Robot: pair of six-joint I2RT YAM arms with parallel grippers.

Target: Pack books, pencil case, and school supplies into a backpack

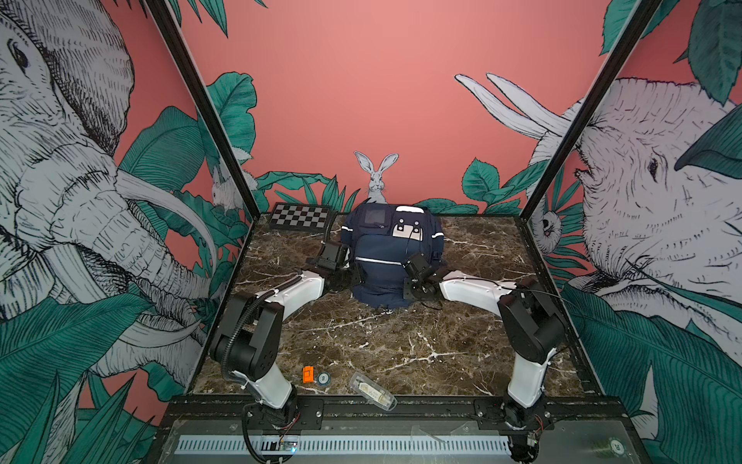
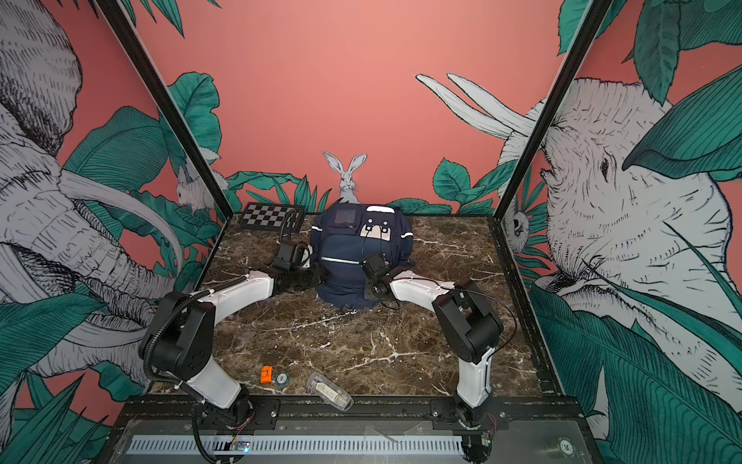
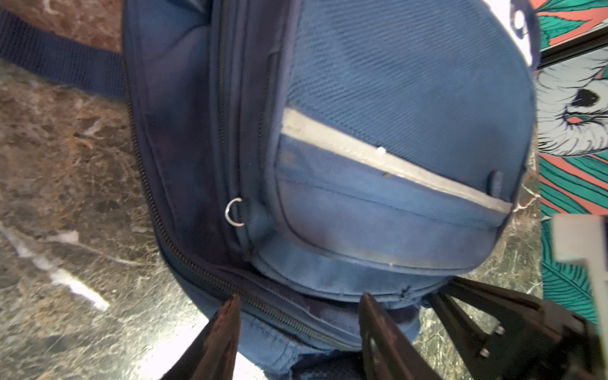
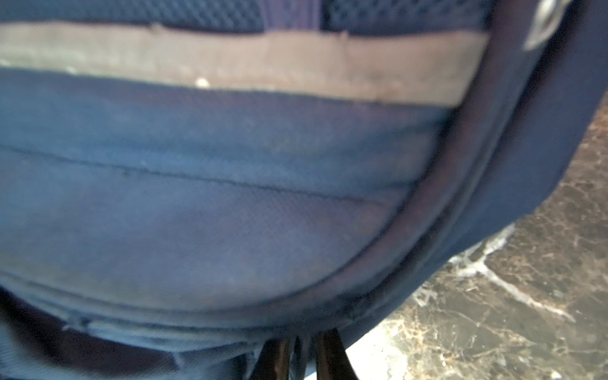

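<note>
A navy backpack (image 1: 378, 243) lies in the middle of the table, its lower flap partly unzipped and gaping along the zipper (image 3: 148, 190). At its lower left edge, my left gripper is open, with blue cloth visible beyond and between its fingers. Over the lower right of the bag, my right gripper is shut at the edge of the front panel; whether a thin fold of cloth is pinched there is unclear. Near the front edge lie an orange item (image 1: 308, 374), a small round grey item (image 1: 324, 379) and a clear case (image 1: 372, 391).
At the back left stands a checkered board (image 1: 300, 216), behind the left arm. A strap (image 3: 63, 57) spreads over the marble left of the bag. Bare table (image 1: 433, 352) stretches between the bag and the front edge.
</note>
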